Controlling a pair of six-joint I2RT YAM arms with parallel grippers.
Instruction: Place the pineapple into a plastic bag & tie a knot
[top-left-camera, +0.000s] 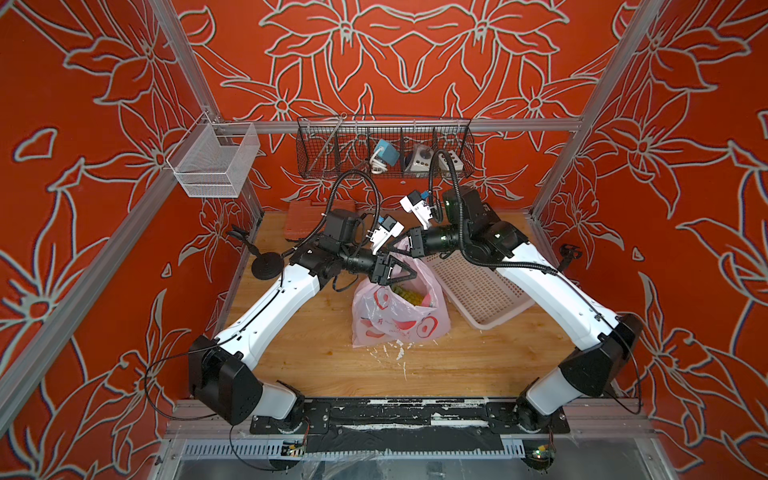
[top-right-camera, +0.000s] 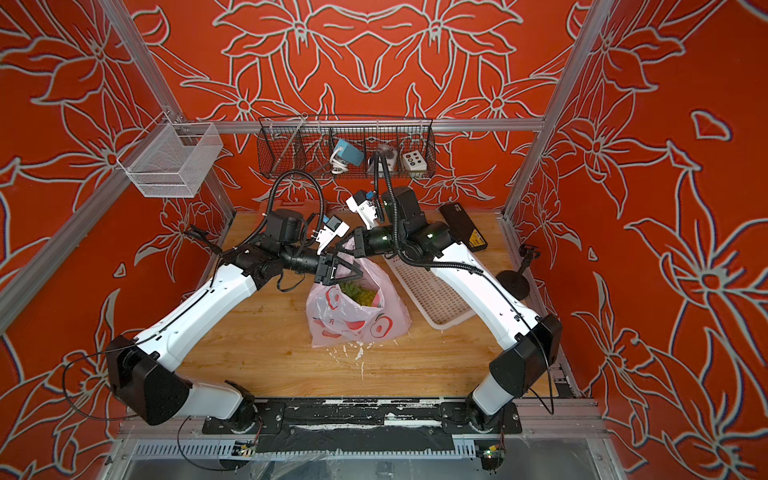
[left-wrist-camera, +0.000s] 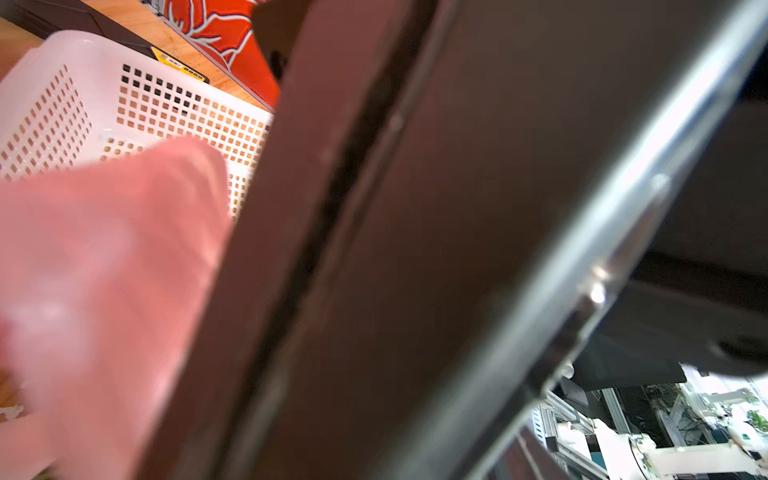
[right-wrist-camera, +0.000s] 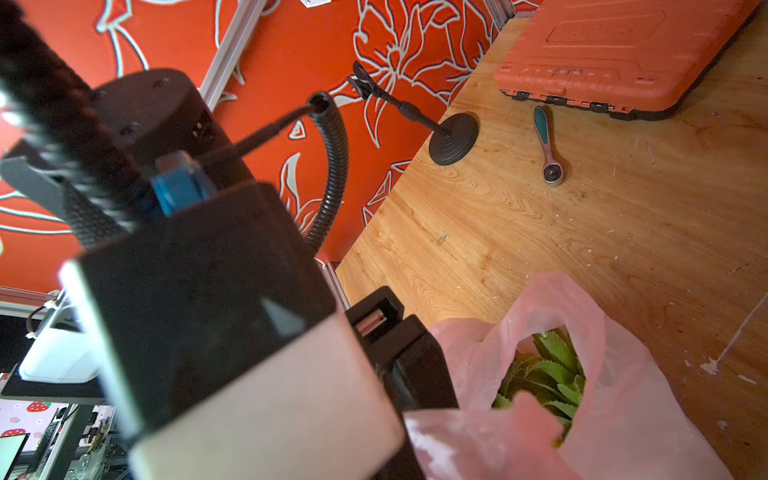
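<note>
The pineapple (top-right-camera: 360, 294) sits inside a pink plastic bag (top-left-camera: 400, 321) on the table, its green leaves (right-wrist-camera: 552, 372) visible through the bag's mouth. My left gripper (top-left-camera: 411, 270) is over that mouth, its fingers part open and close to the film. Just behind and above it, the right gripper (top-left-camera: 409, 242) points left and looks shut. Pink film rises close to its tips, but I cannot tell whether any lies between them. In the left wrist view a large dark part hides the fingertips. The camera housing hides most of the right gripper in its wrist view.
A pale perforated basket (top-left-camera: 488, 300) stands right of the bag. An orange case (right-wrist-camera: 608, 48), a ratchet (right-wrist-camera: 548, 148) and a black round stand (right-wrist-camera: 454, 140) lie towards the back left. White scraps dot the table before the bag, where the front is clear.
</note>
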